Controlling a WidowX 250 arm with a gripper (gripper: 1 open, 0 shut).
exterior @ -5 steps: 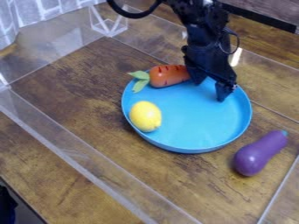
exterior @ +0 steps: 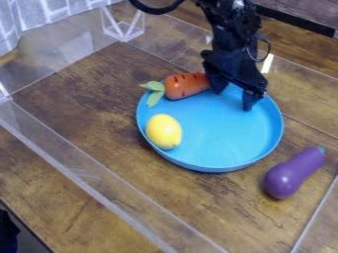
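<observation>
My black gripper (exterior: pixel 235 87) is lowered over the back of a blue plate (exterior: pixel 219 136), beside an orange carrot (exterior: pixel 188 85) with a green top that lies on the plate's back-left rim. The fingers stand open, with nothing clearly between them. A yellow egg-shaped piece (exterior: pixel 164 130) sits on the front-left of the plate.
A purple eggplant (exterior: pixel 286 180) lies on the wooden table (exterior: pixel 79 109) right of and in front of the plate. The table's left part is free. Clear panels or edges run along the back left and front left.
The gripper has shifted very slightly left, toward the carrot. The carrot has been nudged slightly left; the other objects look unchanged.
</observation>
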